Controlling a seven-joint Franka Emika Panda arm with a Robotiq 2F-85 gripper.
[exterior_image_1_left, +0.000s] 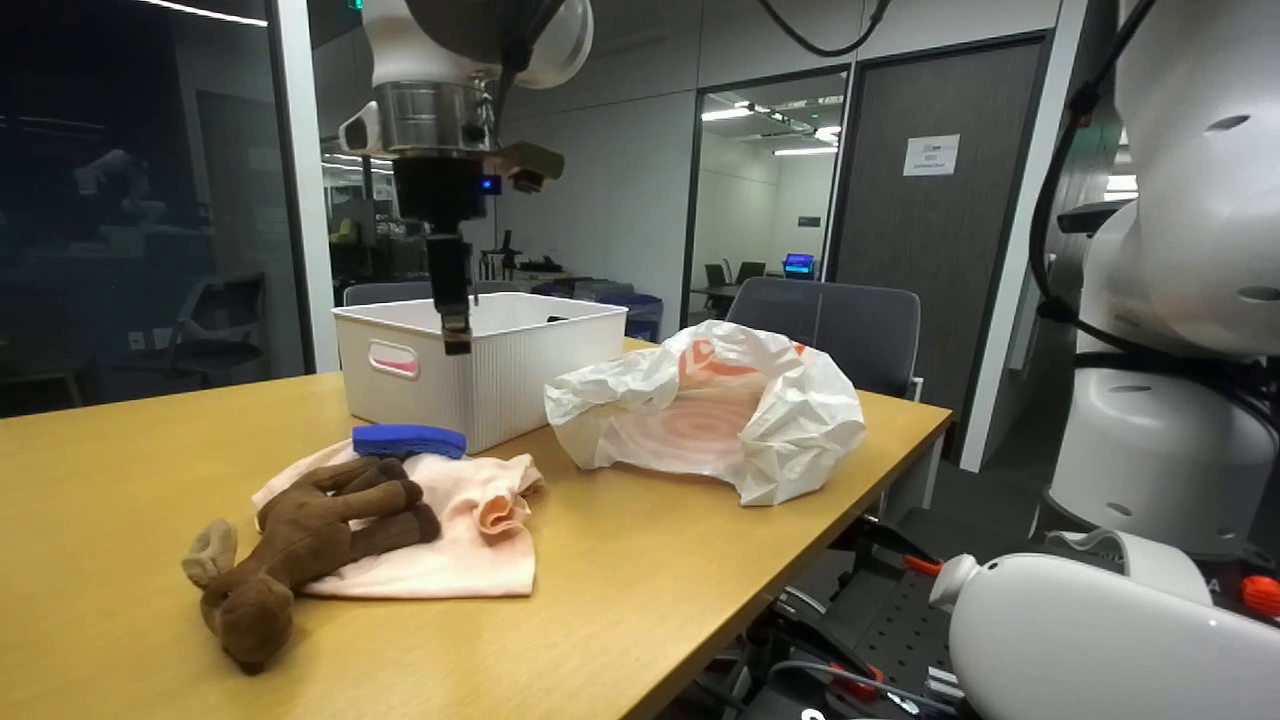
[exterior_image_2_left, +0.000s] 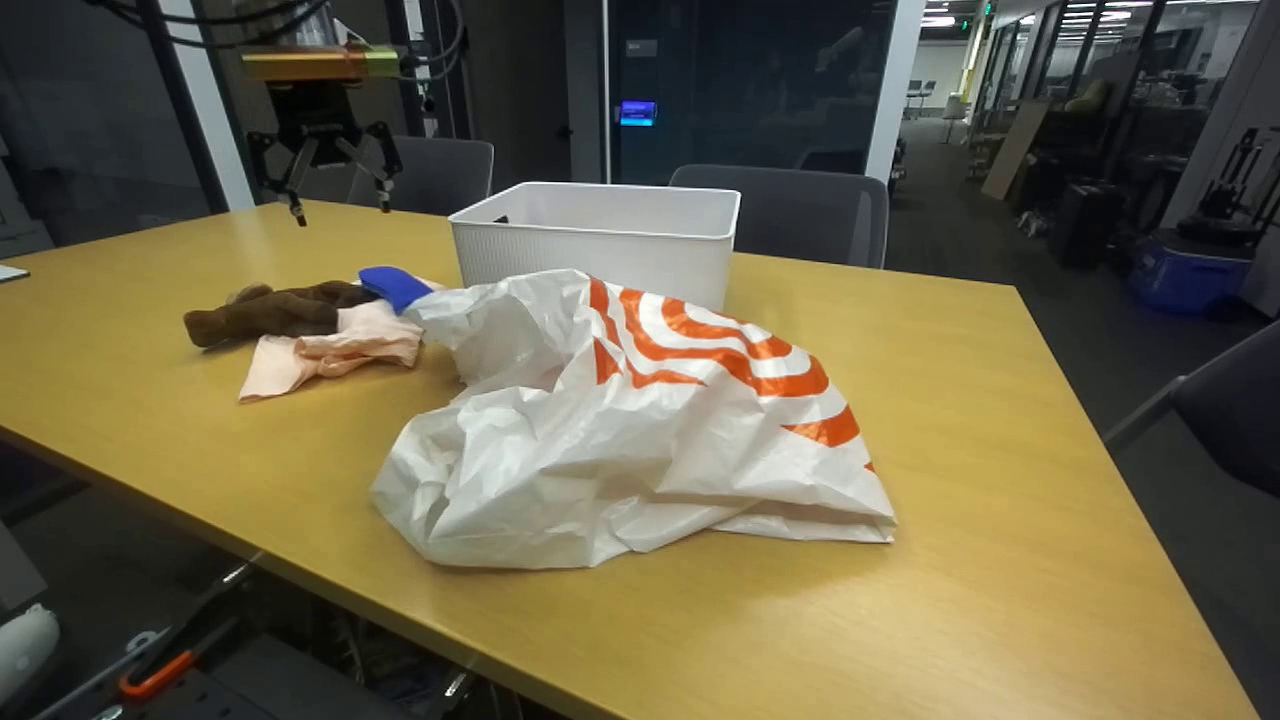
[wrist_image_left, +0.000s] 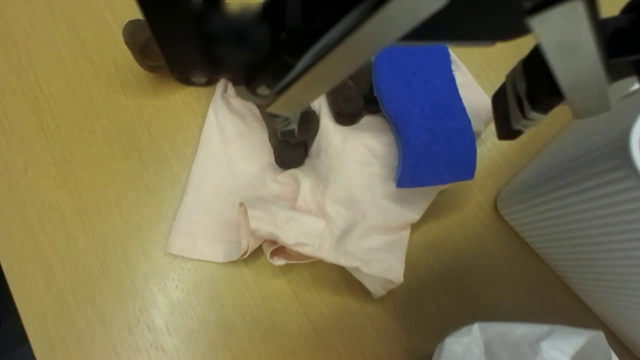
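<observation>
My gripper (exterior_image_2_left: 341, 214) hangs open in the air above the pile of things on the table, its fingertips well apart and nothing between them. Below lies a brown plush animal (exterior_image_1_left: 304, 535) on its side, its legs over a pale pink cloth (exterior_image_1_left: 474, 558). A blue wavy-edged block (wrist_image_left: 427, 120), like a sponge, rests on the cloth's edge beside the plush legs. From the wrist view, the fingers (wrist_image_left: 520, 99) frame the blue block's upper part, and the gripper body hides most of the plush animal.
A white ribbed bin (exterior_image_1_left: 414, 390) stands just behind the cloth, something pink showing through its handle hole. Right of it, a crumpled white plastic bag (exterior_image_2_left: 672, 468) with orange stripes lies with its mouth open. Bare table (exterior_image_2_left: 1020, 480) extends past the bag.
</observation>
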